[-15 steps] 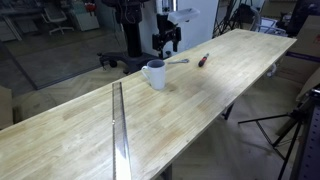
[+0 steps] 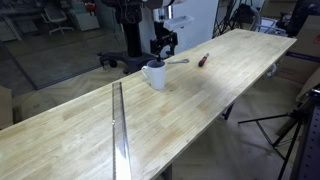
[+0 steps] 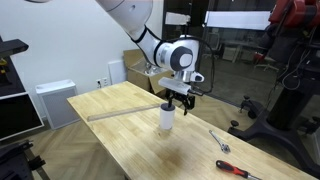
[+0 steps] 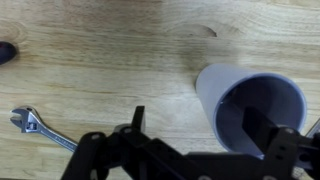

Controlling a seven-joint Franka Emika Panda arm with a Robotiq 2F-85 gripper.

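Observation:
A white mug [image 2: 156,78] stands upright on the wooden table, near its far edge in exterior view 1. My gripper is open directly above it, pointing down. In the wrist view one of the fingers [image 4: 257,127] overlaps the mug's dark opening, while the other is out over bare wood, so the mug's near wall [image 4: 214,92] lies between them. Exterior view 2 has the gripper [image 3: 177,103] at the rim of the mug [image 3: 166,119]. How deep the finger reaches inside cannot be made out.
An adjustable wrench [image 3: 219,142] and a red-handled screwdriver [image 3: 236,171] lie on the table to one side of the mug. A long flat metal strip [image 2: 119,130] lies on the other side. Broad stretches of the table [image 2: 62,133] are clear.
My gripper has come down a little toward the mug, and one finger now reaches its rim in exterior view 1. The mug and the tools have not moved.

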